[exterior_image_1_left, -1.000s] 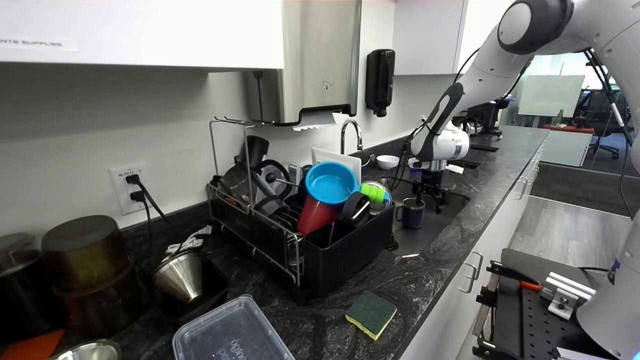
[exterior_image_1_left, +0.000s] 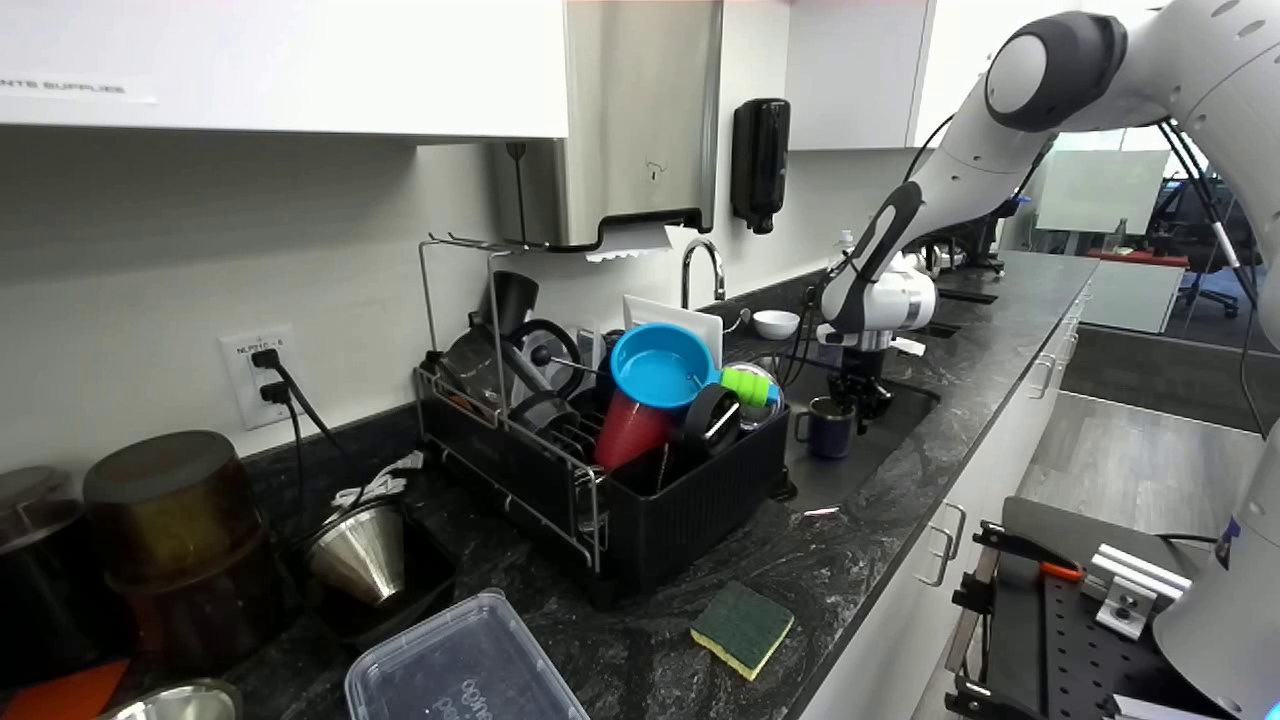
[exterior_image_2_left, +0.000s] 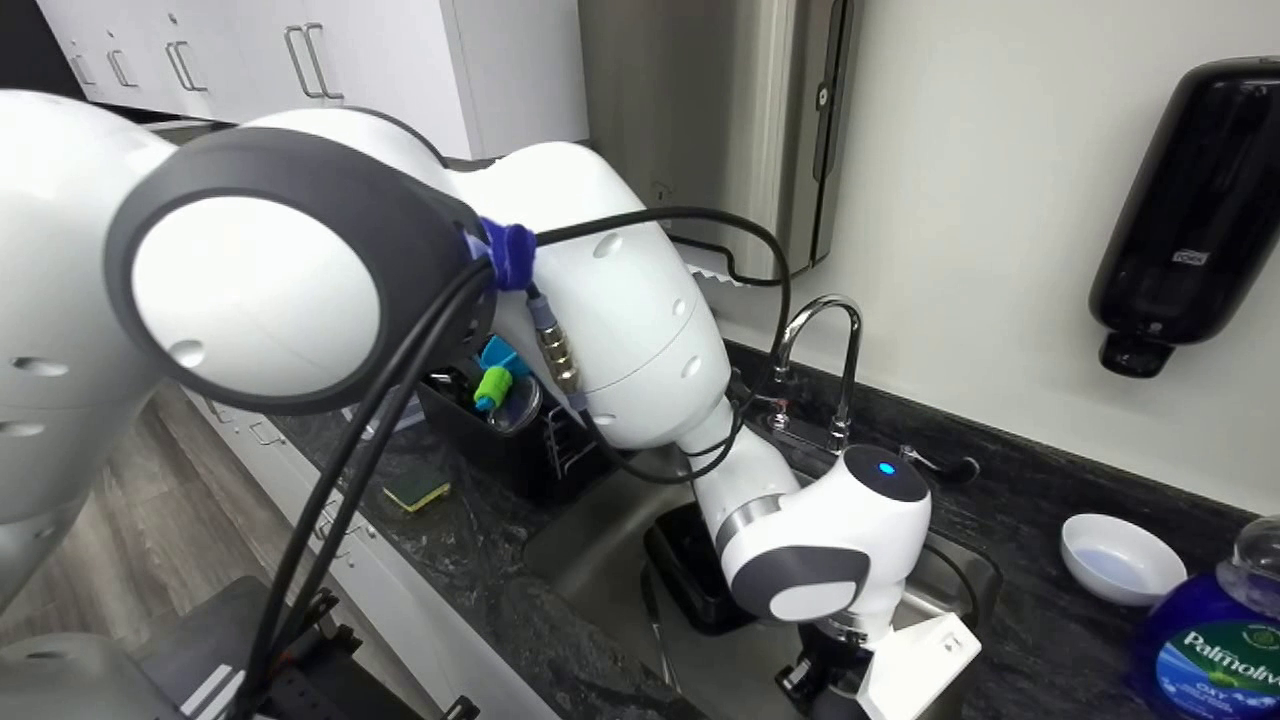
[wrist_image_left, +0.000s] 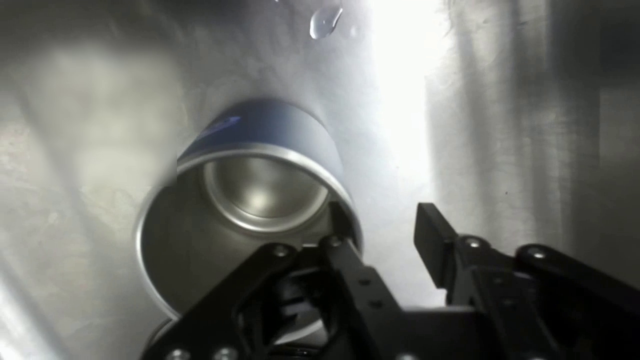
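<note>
A dark blue mug (exterior_image_1_left: 828, 430) with a metal interior stands in the sink (exterior_image_1_left: 897, 420). Seen from the wrist, the mug's silver rim (wrist_image_left: 141, 252) faces up toward the camera. My gripper straddles the right side of that rim: its left finger (wrist_image_left: 363, 277) reaches inside the mug, while the right finger (wrist_image_left: 436, 246) is outside over the sink floor. A clear gap remains between the fingers, so the gripper is open, without a visible grasp on the wall. Part of the mug's near side is hidden behind the fingers.
A full dish rack (exterior_image_1_left: 708, 504) stands left of the sink, with a sponge (exterior_image_1_left: 744, 626) in front. The faucet (exterior_image_2_left: 849, 360), a white bowl (exterior_image_2_left: 1122, 558) and a soap bottle (exterior_image_2_left: 1218, 642) line the back. A black container (exterior_image_2_left: 690, 564) sits in the sink.
The arm has come down slightly, bringing the gripper lower at the mug. Its fingers look closer together than before. The mug stays in nearly the same place.
</note>
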